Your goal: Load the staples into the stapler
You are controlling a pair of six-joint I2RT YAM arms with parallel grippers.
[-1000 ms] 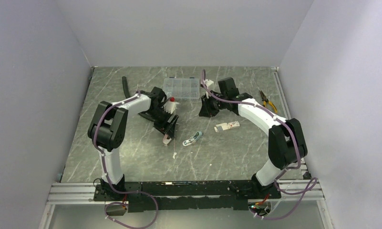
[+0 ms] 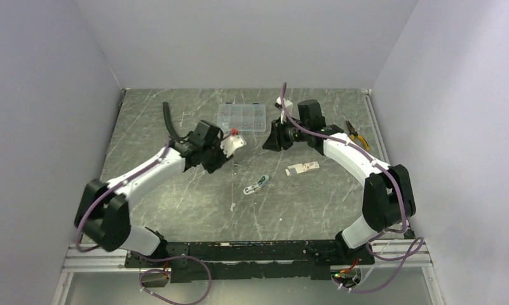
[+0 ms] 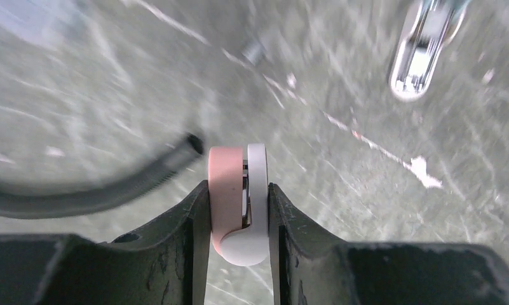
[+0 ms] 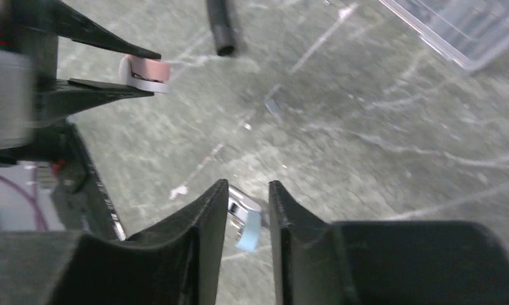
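A pink-and-white block is clamped between the fingers of my left gripper; it also shows in the right wrist view, where the block (image 4: 151,68) is held above the table. The blue-and-white stapler (image 2: 257,185) lies on the table right of the left gripper; its open metal channel (image 3: 417,67) shows in the left wrist view. A small grey piece (image 4: 272,107), perhaps staples, rests on the table behind the stapler. My right gripper is part open and empty, raised over the table, with the stapler (image 4: 245,219) showing beyond its narrow gap.
A clear compartment tray (image 2: 241,118) stands at the back. Small white box pieces (image 2: 302,168) lie right of the stapler, with yellow-handled pliers (image 2: 356,135) farther right. A black tube (image 2: 169,119) lies back left. White scraps (image 2: 232,207) dot the front, which is otherwise free.
My left arm has risen off the table with the block and swung leftward at the elbow. The right gripper has shifted slightly. Stapler, tray and box pieces stay where they were.
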